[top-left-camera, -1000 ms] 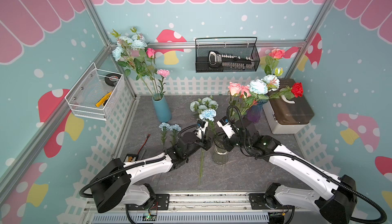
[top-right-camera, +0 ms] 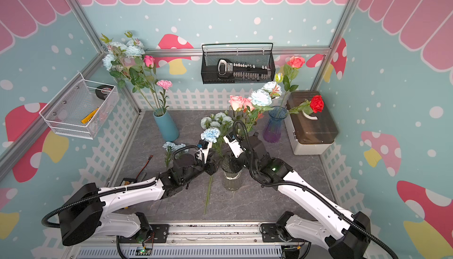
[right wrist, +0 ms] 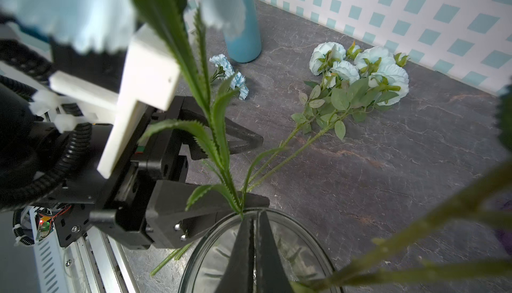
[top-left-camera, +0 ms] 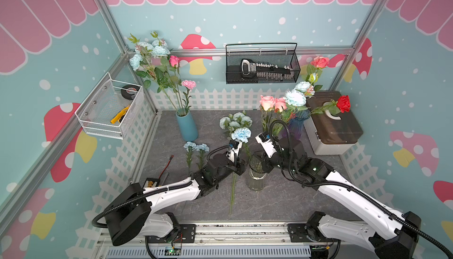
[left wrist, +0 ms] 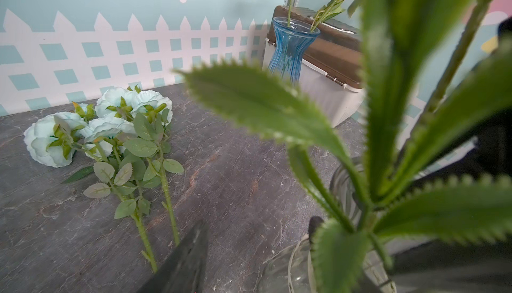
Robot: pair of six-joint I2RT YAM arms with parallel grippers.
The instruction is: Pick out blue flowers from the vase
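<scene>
A blue carnation [top-left-camera: 241, 134] stands in the clear glass vase [top-left-camera: 255, 178] at the centre. My left gripper [top-left-camera: 236, 160] is beside its stem at the vase mouth; in the left wrist view its fingers are part hidden by leaves, apparently apart. My right gripper is shut over the vase mouth, with nothing seen between its fingers. Pale blue roses [right wrist: 373, 74] lie on the table behind, and blue carnations [right wrist: 228, 73] lie at the left. More blue blooms [top-left-camera: 295, 98] stand upright among pink and red roses at the right.
A teal vase [top-left-camera: 186, 126] of flowers stands at back left, a purple-blue vase [top-right-camera: 273, 129] at back right beside a lidded box [top-left-camera: 330, 127]. Wire baskets hang on the back and left walls. The table's front strip is mostly clear apart from loose stems.
My right gripper has risen slightly and shifted a little right. The blue carnation at the centre sways slightly, and the pink and pale blooms at the right have shifted a little left.
</scene>
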